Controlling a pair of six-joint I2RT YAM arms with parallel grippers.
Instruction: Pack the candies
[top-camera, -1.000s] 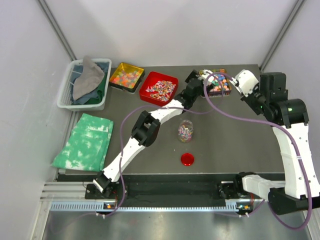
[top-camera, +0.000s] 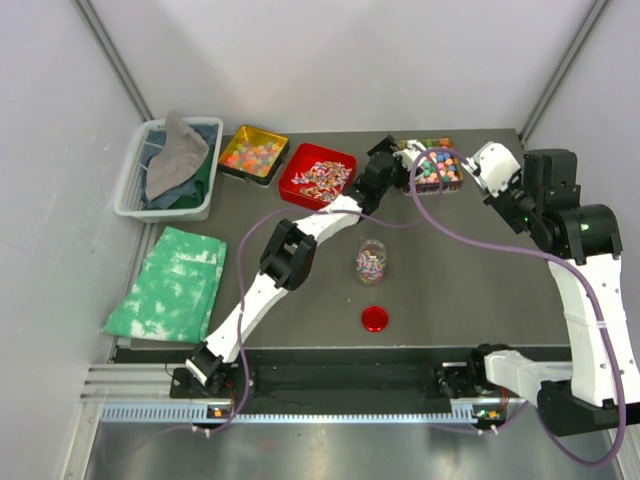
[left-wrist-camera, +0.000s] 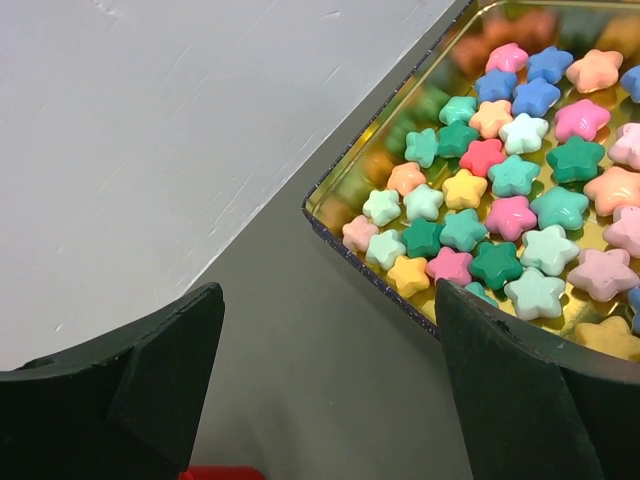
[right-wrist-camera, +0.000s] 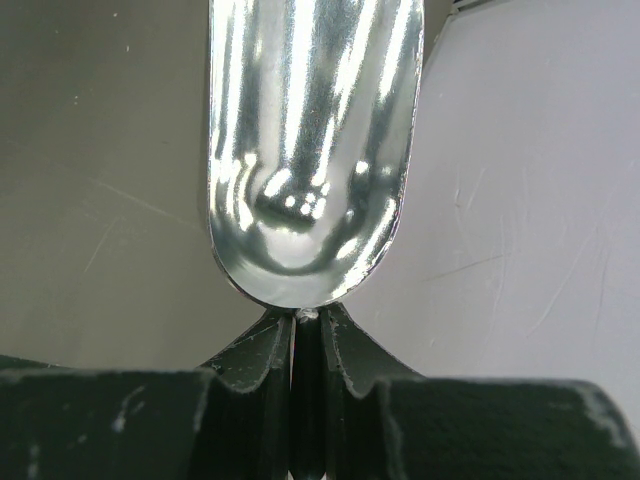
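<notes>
Star-shaped candies (left-wrist-camera: 512, 175) in several colours fill the gold tray (left-wrist-camera: 400, 100) with a dark rim, which stands at the back right in the top view. My left gripper is open beside this tray's near corner, nothing between its fingers. In the right wrist view, my right gripper is shut on the handle of a shiny metal scoop (right-wrist-camera: 310, 150). The scoop's bowl looks empty. From above, the right arm hides the scoop. A clear jar (top-camera: 371, 262) holding small colourful candies stands mid-table, with its red lid (top-camera: 375, 319) apart in front.
Wrapped candies lie in a red tray (top-camera: 345, 160), left of the left gripper. Further left are a gold tray of orange candies (top-camera: 252, 156), a white basket of cloths (top-camera: 128, 185) and a green cloth (top-camera: 165, 285). Table right of the jar is clear.
Both arms have shifted only slightly; the left gripper moved a little near the star candy tray. The trays, jar and lid have stayed in place.
</notes>
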